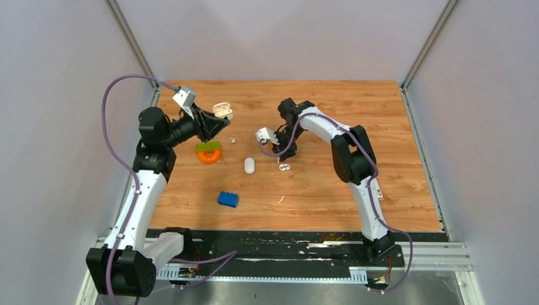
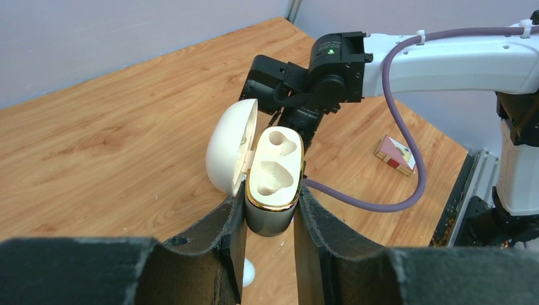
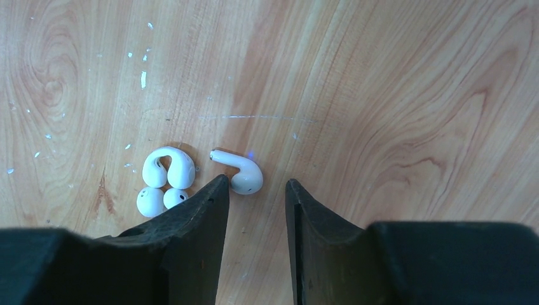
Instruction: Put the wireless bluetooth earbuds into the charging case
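Observation:
The white charging case [image 2: 276, 166], gold-rimmed with its lid up, is clamped upright in my left gripper. Its two earbud slots look empty. From above, that case [image 1: 222, 110] sits raised at the arm's end, over the table's left. Low over the table, my right gripper stands open. A white earbud [image 3: 246, 180] lies between its fingertips, closer to the left one, its stem pointing left. Contact with that finger cannot be told. A small white piece [image 1: 232, 140], perhaps the other earbud, rests below the case.
Beside the earbud lies a white looped piece with two round ends [image 3: 166, 179]. A white capsule [image 1: 249, 166], an orange ring [image 1: 209, 156], a green block [image 1: 208, 146] and a blue brick [image 1: 228, 199] occupy the left half. Bare wood lies right of the earbud.

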